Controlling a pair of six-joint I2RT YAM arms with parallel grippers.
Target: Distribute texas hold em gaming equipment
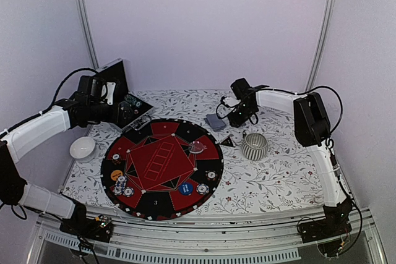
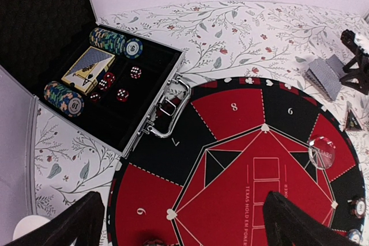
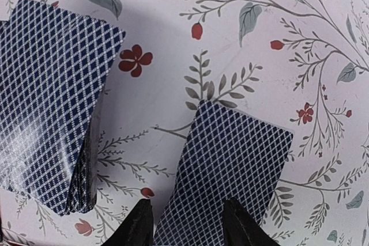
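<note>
A thin patterned card or small set of cards (image 3: 230,165) lies flat on the floral cloth. Over its near end, my right gripper has its fingers (image 3: 138,224) apart, the card showing in the gap; whether they touch it I cannot tell. Left of it rests a thicker card deck (image 3: 52,96), slightly fanned. From above, the right gripper (image 1: 238,119) mostly hides the small card. My left gripper stands wide open and empty near the chip case (image 2: 130,136). That case holds chips, red dice (image 2: 121,94) and a boxed deck (image 2: 89,70).
The round poker mat (image 1: 162,129) bears chip stacks, a blue disc (image 1: 185,188) and a clear disc (image 1: 196,147). Right of it are a small black triangle (image 1: 228,141) and a striped pot (image 1: 254,146). A white bowl (image 1: 82,148) sits at left. The cloth's right side is clear.
</note>
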